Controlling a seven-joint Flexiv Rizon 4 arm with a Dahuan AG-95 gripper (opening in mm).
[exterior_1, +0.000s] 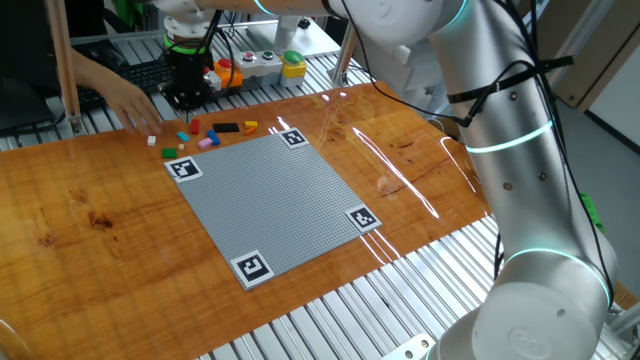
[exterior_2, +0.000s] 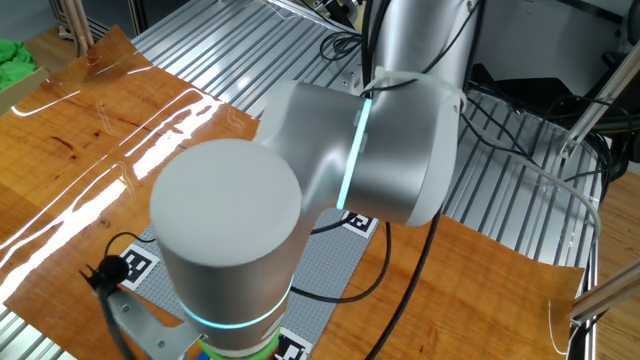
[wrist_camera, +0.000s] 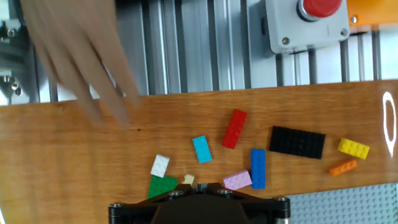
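Observation:
Several loose toy bricks lie on the wooden table beyond the grey baseplate (exterior_1: 270, 190). In the wrist view they include a red brick (wrist_camera: 234, 129), a cyan brick (wrist_camera: 202, 149), a white brick (wrist_camera: 160, 165), a green brick (wrist_camera: 161, 185), a pink brick (wrist_camera: 237, 180), a blue brick (wrist_camera: 258, 168), a black brick (wrist_camera: 297, 142), a yellow brick (wrist_camera: 354, 149) and an orange brick (wrist_camera: 342, 167). A small beige brick (wrist_camera: 188, 179) is partly hidden by my gripper, and whether the gripper is open or shut is unclear. Exterior view 1 shows the gripper (exterior_1: 190, 103) dark, near the far edge.
A person's hand (exterior_1: 128, 104) reaches over the far table edge, left of my gripper; the wrist view shows this hand (wrist_camera: 84, 53) blurred. A red-button box (wrist_camera: 308, 25) stands on the metal slats behind. The table's left side is clear.

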